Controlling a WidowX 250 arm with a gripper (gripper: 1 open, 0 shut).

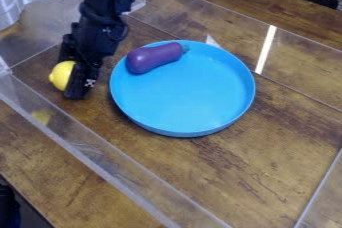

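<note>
A yellow object [62,76] lies on the wooden table at the left. My black gripper [75,72] is down over it, its fingers around or just beside the yellow thing; whether they close on it I cannot tell. A blue plate [187,100] sits to the right, with a purple eggplant-like object [154,57] on its upper left part.
Clear plastic walls [80,157] edge the area at left and front. The wooden table [261,177] is bare to the right of and below the plate.
</note>
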